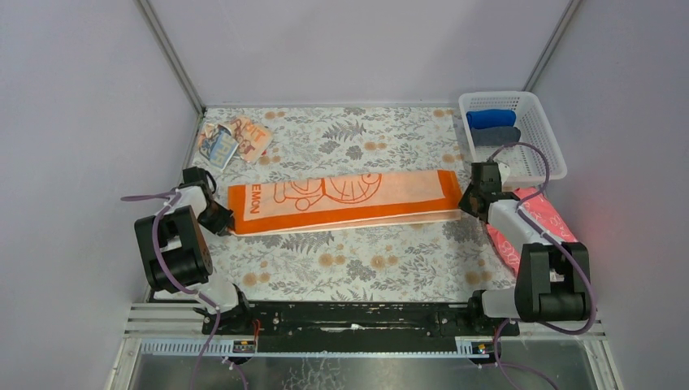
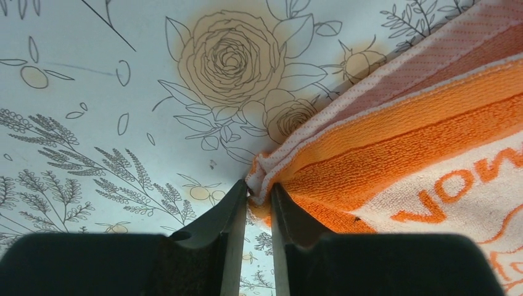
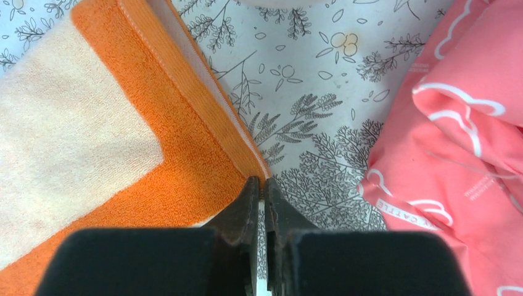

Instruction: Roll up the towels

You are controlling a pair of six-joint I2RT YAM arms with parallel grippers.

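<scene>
A long orange towel (image 1: 341, 199) with lemon print lies folded lengthwise across the table. At its left end my left gripper (image 1: 229, 226) is shut on a folded corner, which in the left wrist view shows bunched between the fingertips. At the right end my right gripper (image 1: 462, 207) is shut on the other near corner; in the right wrist view its fingertips (image 3: 253, 188) pinch the orange edge.
A white basket (image 1: 536, 134) at the back right holds a blue and a grey roll. A pink cloth (image 1: 532, 227) lies under the right arm. Printed packets (image 1: 240, 138) lie at the back left. The front of the table is clear.
</scene>
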